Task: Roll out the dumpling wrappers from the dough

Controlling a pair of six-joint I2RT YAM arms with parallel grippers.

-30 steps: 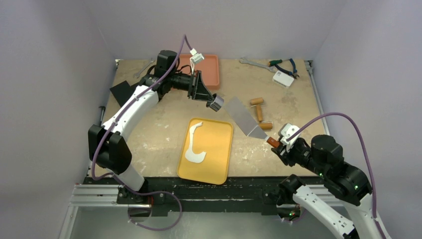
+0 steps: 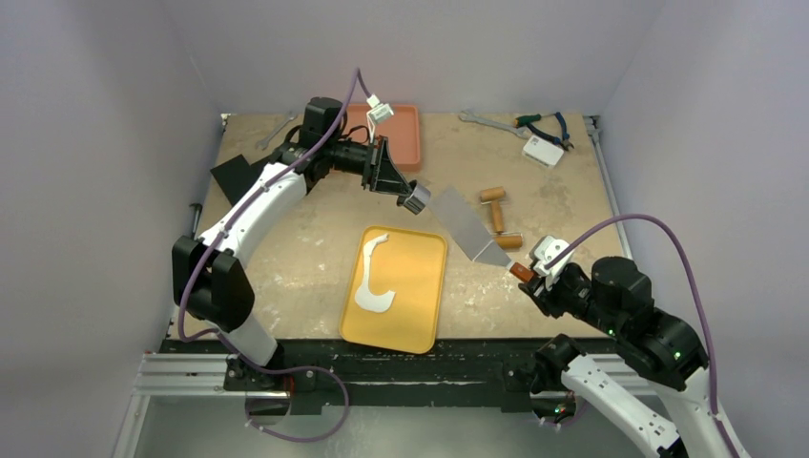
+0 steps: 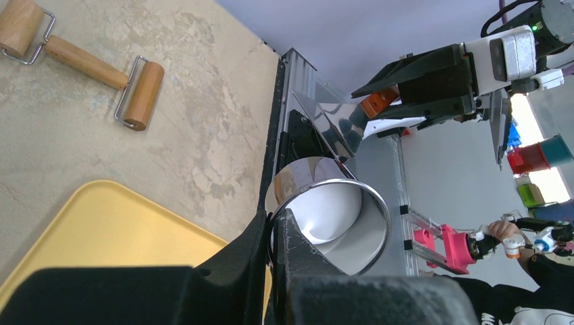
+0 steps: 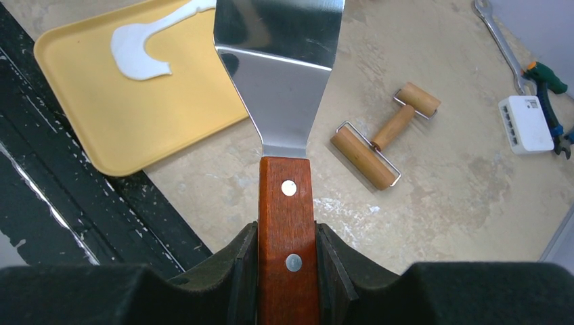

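Rolled white dough (image 2: 375,300), a long curved strip, lies on the yellow tray (image 2: 410,334) on the table. Above and behind the tray, my left gripper (image 2: 401,191) is shut on the rim of a metal ring cutter (image 2: 416,200). My right gripper (image 2: 534,281) is shut on the wooden handle (image 4: 288,223) of a wide metal spatula (image 2: 463,224), whose blade points toward the left gripper, near the cutter. A wooden roller (image 2: 496,215) lies on the table beneath and right of the blade.
A pink tray (image 2: 408,134) sits at the back behind the left arm. A wrench (image 2: 491,122), pliers (image 2: 553,129) and a white box (image 2: 542,151) lie at the back right. Dark flat pieces (image 2: 229,179) lie at the left.
Both arms have shifted very slightly over the last second; the objects on the table are unchanged.
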